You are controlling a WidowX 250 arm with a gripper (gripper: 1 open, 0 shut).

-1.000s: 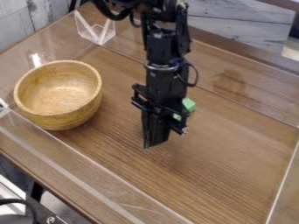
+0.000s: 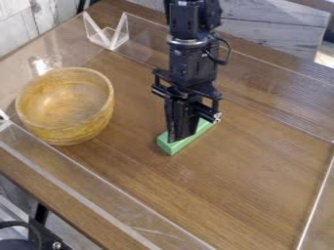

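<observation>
The black robot arm reaches down from the top centre to a green block [image 2: 174,144] lying on the wooden table [image 2: 235,195]. My gripper [image 2: 179,129] is over the block and covers part of it. The fingers look shut; whether they touch the block cannot be told from this view.
A wooden bowl [image 2: 59,101] stands on the left. A clear plastic container [image 2: 107,31] is at the back left. The right and front of the table are clear, with raised edges around.
My gripper has moved back and up in the view. The green block, earlier mostly hidden behind it, now shows beneath and in front of it.
</observation>
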